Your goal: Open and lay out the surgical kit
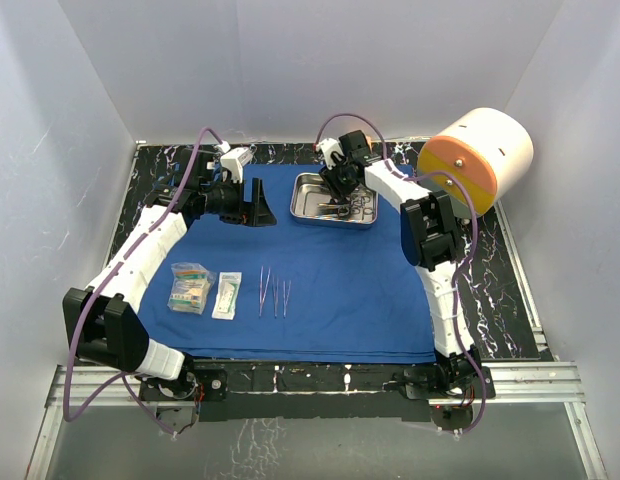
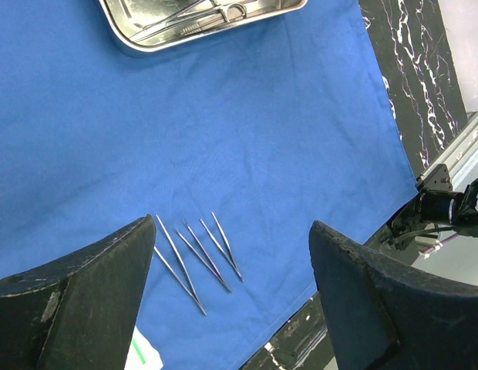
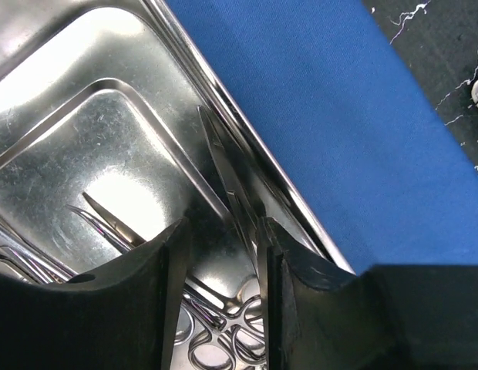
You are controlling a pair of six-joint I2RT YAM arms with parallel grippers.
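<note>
A steel tray point(image 1: 302, 213) at the back of the blue cloth holds several metal instruments. Over it, my right gripper stands open with its fingertips low inside the tray. A slim pointed instrument point(image 3: 221, 159) leans along the tray's side wall and runs down into the gap, close by the right-hand finger. Several ring-handled instruments point(image 3: 220, 339) lie partly behind the fingers. Left of the tray my left gripper hangs open above the cloth, nothing between its fingers. Toward the front, several thin instruments point(image 1: 261, 292) lie side by side.
Beside the laid-out instruments are a clear bag of packets point(image 1: 191, 288) and a white packet point(image 1: 226, 296). A large white roll with an orange end point(image 1: 460, 170) stands at the back right. The cloth's middle and front right point(image 1: 360, 290) are bare.
</note>
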